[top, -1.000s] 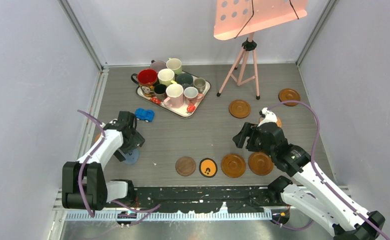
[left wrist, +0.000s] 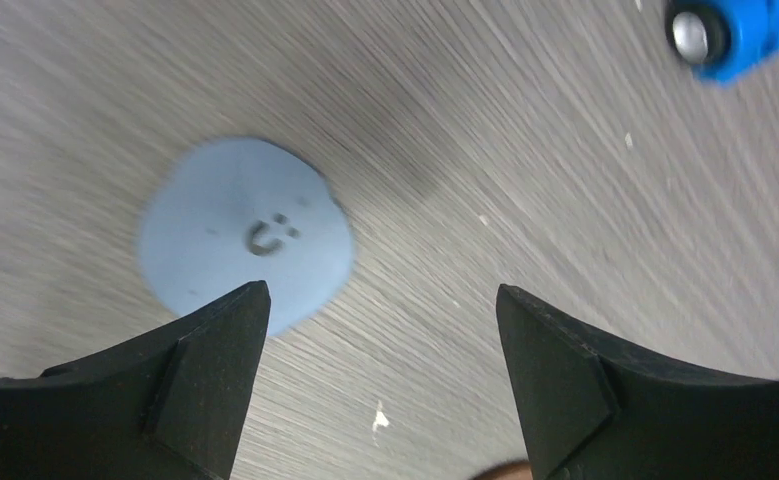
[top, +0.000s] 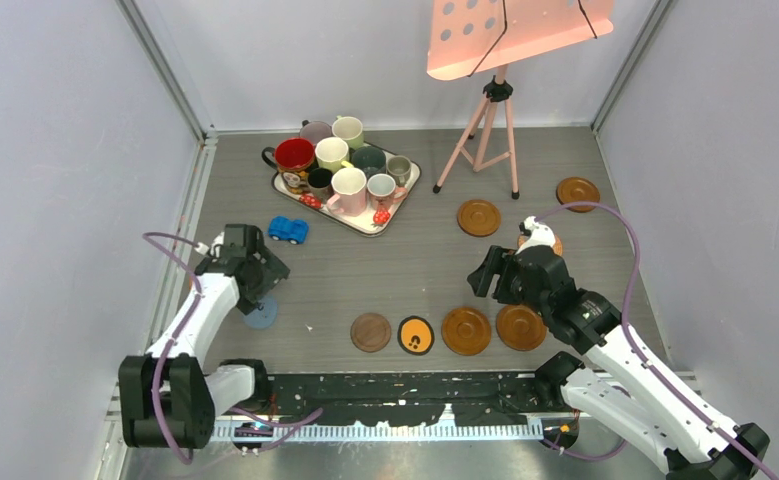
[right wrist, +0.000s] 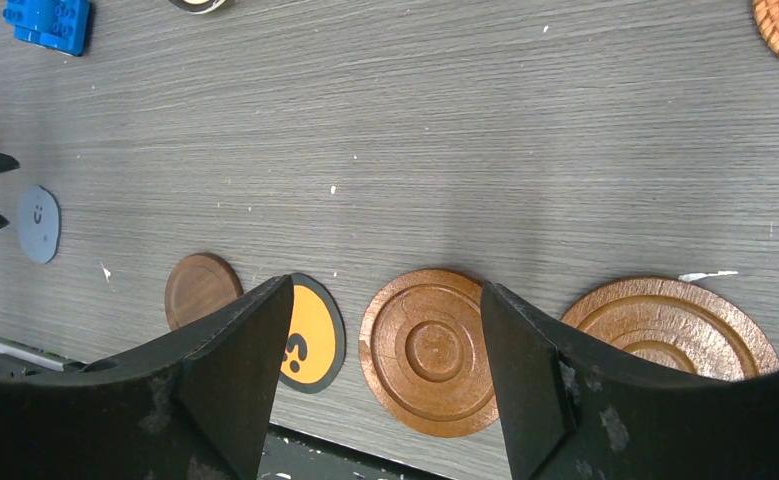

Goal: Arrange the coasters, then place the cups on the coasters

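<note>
Several cups stand together on the white tray (top: pixel 369 230) in the top view, among them a red mug (top: pixel 295 153), a pink mug (top: pixel 348 186) and a small dark cup (top: pixel 320 181). Near the blue round coaster (top: pixel 261 315), my left gripper is open, its fingers apart with bare table between them. That coaster has a smiley mark and shows left of centre in the left wrist view. Above the table at the right, my right gripper is open and empty. No cup is near either gripper.
Brown coasters (top: pixel 466 331) and an orange-faced one (top: pixel 415 335) lie along the front; others lie at the right. A blue toy car (top: pixel 288 230) sits between tray and left gripper. A pink tripod stand (top: pixel 491 120) rises at the back. The table's middle is clear.
The right arm and the cups look unchanged.
</note>
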